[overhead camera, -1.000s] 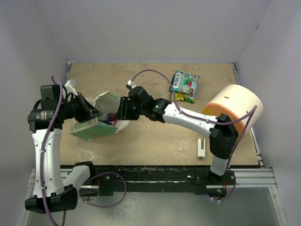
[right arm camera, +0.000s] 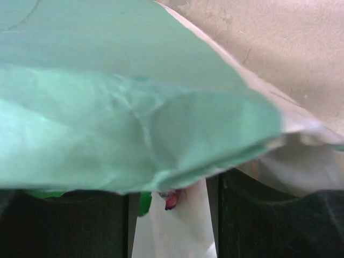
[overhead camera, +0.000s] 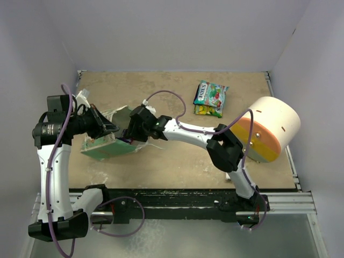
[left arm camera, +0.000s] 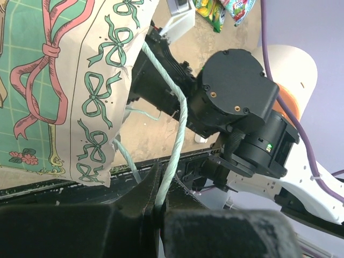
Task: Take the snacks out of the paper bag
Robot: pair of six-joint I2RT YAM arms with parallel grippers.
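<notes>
The green paper bag (overhead camera: 107, 150) lies on its side at the left of the table, its ribbon print (left arm camera: 48, 86) facing the left wrist camera. My left gripper (overhead camera: 110, 129) is shut above it, with the bag's cord handle (left arm camera: 177, 129) running into its fingertips. My right gripper (overhead camera: 129, 137) is at the bag's mouth, fingers part open under the paper flap (right arm camera: 134, 129); green and red wrappers (right arm camera: 144, 203) show inside beyond them. Two snack packs (overhead camera: 212, 97) lie stacked on the table at the back right.
A cream cylinder with an orange rim (overhead camera: 271, 123) lies on the right. The middle and back left of the table (overhead camera: 161, 86) are clear. Walls close the sides and back.
My right gripper has moved left into the bag's mouth, with its arm shifting left behind it. The left arm has stayed nearly still.
</notes>
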